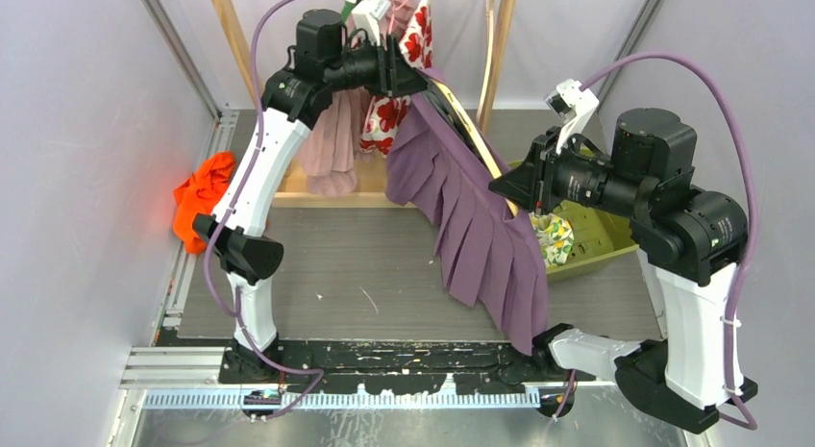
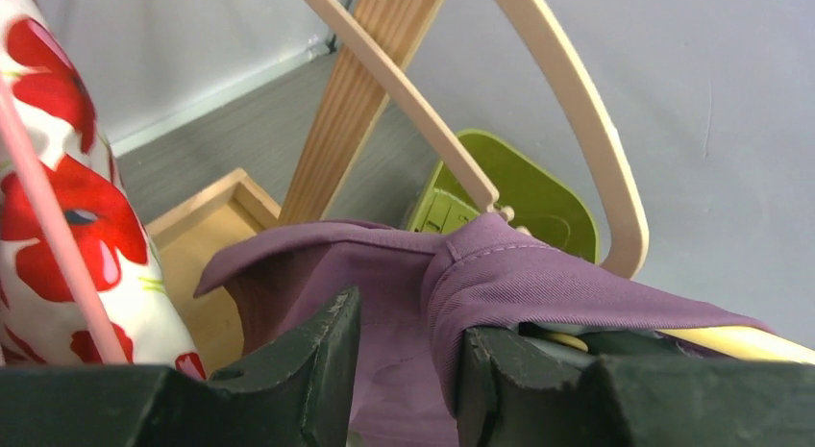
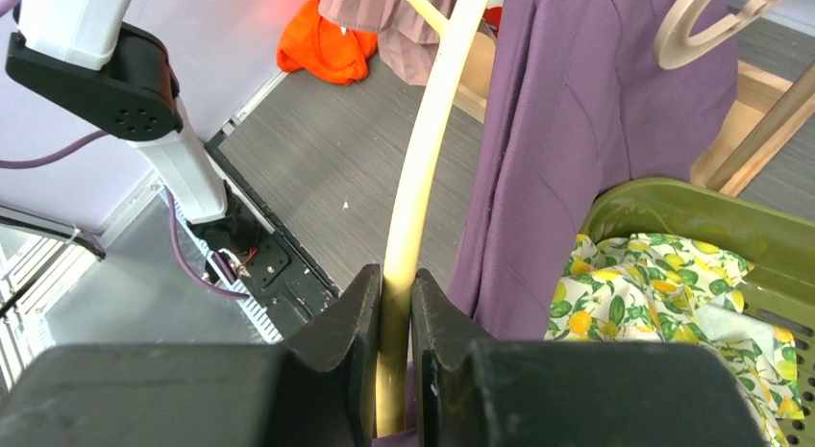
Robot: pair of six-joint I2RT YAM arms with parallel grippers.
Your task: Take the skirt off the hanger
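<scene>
The purple skirt [image 1: 471,221] hangs slantwise between my two arms. Its open waist shows the pale wooden hanger [image 1: 471,135] running along inside. My left gripper [image 1: 421,82] is shut on the skirt at the upper end; in the left wrist view, waistband cloth [image 2: 500,264] wraps over one finger. The hanger's end there is hidden by cloth. My right gripper [image 1: 498,187] is at the lower end of the hanger. In the right wrist view, the hanger bar [image 3: 413,197] stands between its fingertips, with skirt cloth beside it; whether they press on it is unclear.
A green basket [image 1: 601,240] with lemon-print cloth [image 1: 555,237] stands behind the right arm. Pink garments [image 1: 332,144] and a red-flowered one [image 1: 386,120] hang at the back rack. Orange cloth [image 1: 200,197] lies at left. Another bare hanger [image 2: 586,101] hangs close by.
</scene>
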